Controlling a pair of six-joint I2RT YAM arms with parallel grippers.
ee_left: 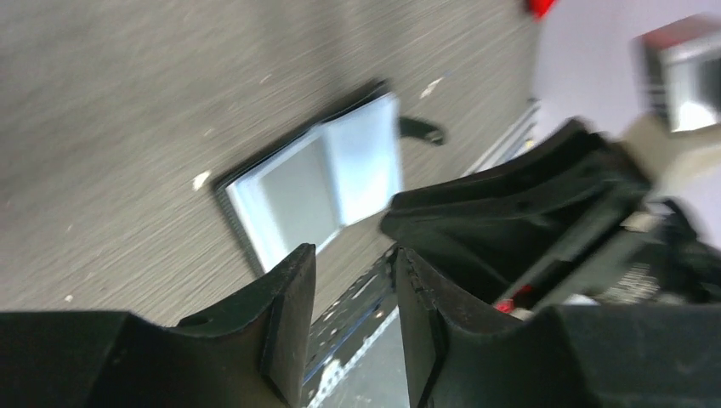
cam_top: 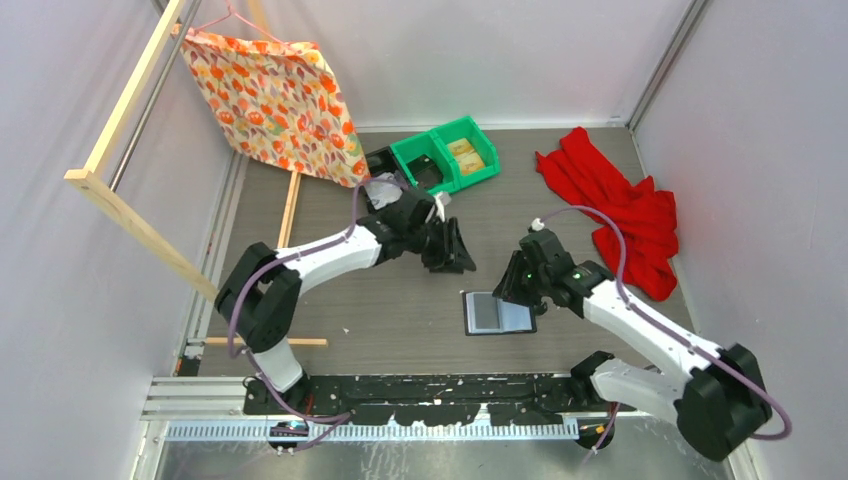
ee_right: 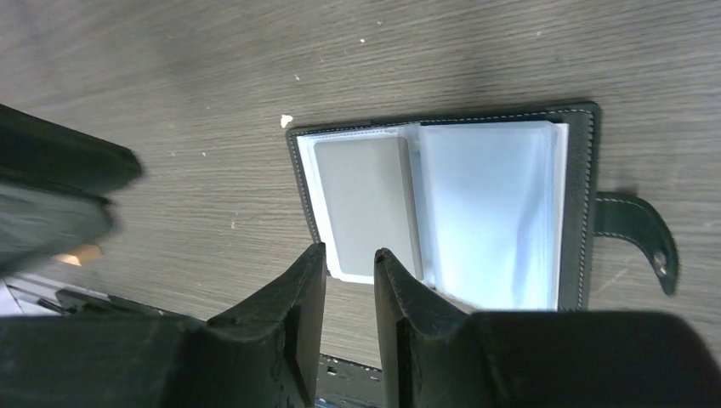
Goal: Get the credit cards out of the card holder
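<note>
An unfolded card holder (cam_top: 500, 317) with a dark stitched border lies on the table near the front. In the right wrist view a grey card stack (ee_right: 366, 200) shows in its left half, and clear sleeves (ee_right: 489, 212) cover the right half. The holder's strap (ee_right: 638, 225) sticks out to the right. My right gripper hangs above the holder, its fingers parted with nothing between them. Farther left and back in the top view, my left gripper (cam_top: 458, 262) is open and empty, clear of the holder.
Green bins (cam_top: 444, 155) stand at the back, with a dark bin partly hidden beside them. A red cloth (cam_top: 615, 215) lies at the right. Patterned fabric (cam_top: 275, 105) hangs from a wooden frame (cam_top: 140, 225) on the left. Bare table lies left of the holder.
</note>
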